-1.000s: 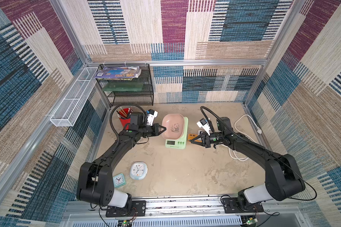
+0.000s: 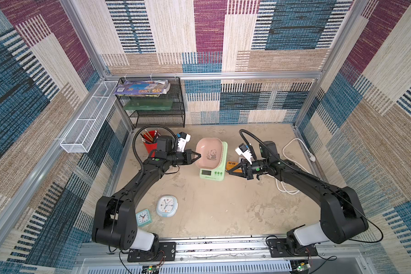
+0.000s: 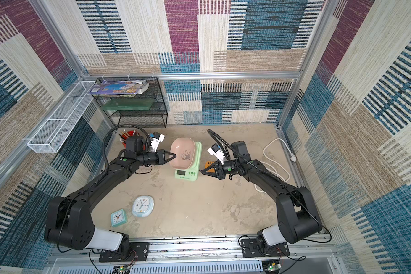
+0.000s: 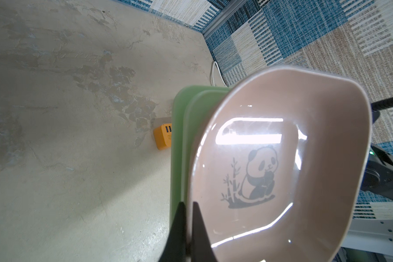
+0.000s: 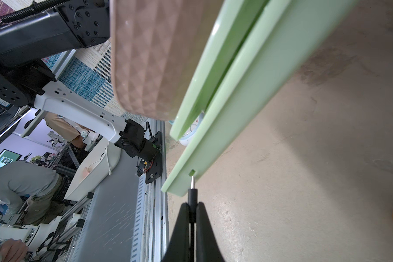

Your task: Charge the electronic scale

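Observation:
The green electronic scale, with a pink panda-print bowl on top, stands mid-table between both arms. My left gripper is shut on the bowl's left rim, the thin edge running between its fingertips. On the scale's other side, my right gripper is shut on a small black plug with a silver tip. That tip is at the small port in the scale's side wall. Whether it has entered, and how deep, I cannot tell. The plug's cable is mostly hidden behind the gripper.
An orange block lies close to the scale's right side, partly behind my right gripper. White cord lies at the far right. Two clocks rest at the front left, with a red pen cup behind the left arm. The front middle is clear.
My right gripper has shifted slightly left and toward the front, closer to the scale. The scale and bowl have moved very slightly toward the front. The left arm looks almost unchanged.

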